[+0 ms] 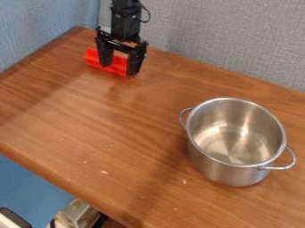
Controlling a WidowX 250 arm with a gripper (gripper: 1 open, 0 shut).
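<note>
My black gripper (pixel 120 59) hangs at the back left of the wooden table, open, with its fingers over a red object (pixel 92 58) that lies on the table. The gripper partly hides the red object, and whether the fingers touch it cannot be told. A large steel pot (pixel 234 140) with two side handles stands at the right.
The middle and front left of the wooden table (pixel 102 134) are clear. Padded grey walls border the back and left. A metal part (pixel 74 216) shows below the table's front-left edge.
</note>
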